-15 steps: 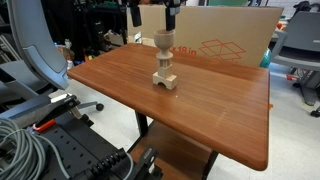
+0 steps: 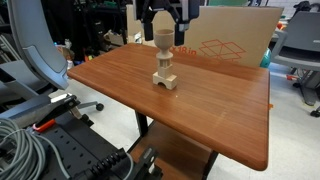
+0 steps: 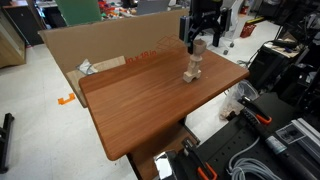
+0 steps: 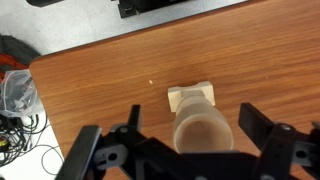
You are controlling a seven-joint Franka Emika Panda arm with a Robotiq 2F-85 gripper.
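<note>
A stack of pale wooden pieces (image 2: 164,74) stands upright on the brown table, with a notched block (image 3: 191,75) at its foot and narrower round parts above. Its wide, cup-like top piece (image 4: 203,133) is seen from above in the wrist view. My gripper (image 2: 160,38) is open at the height of this top piece, one finger to each side. In the wrist view gaps show between the top piece and both fingertips, so nothing is held. The lower stack is mostly hidden there beneath the top piece.
The wooden tabletop (image 3: 135,100) is otherwise clear around the stack. A cardboard panel (image 2: 222,32) stands behind the table. A clear plastic container (image 4: 18,92) and cables lie beyond the table's edge.
Compared with a second ago, my gripper is lower, its fingers now flanking the top piece. The stack has not moved.
</note>
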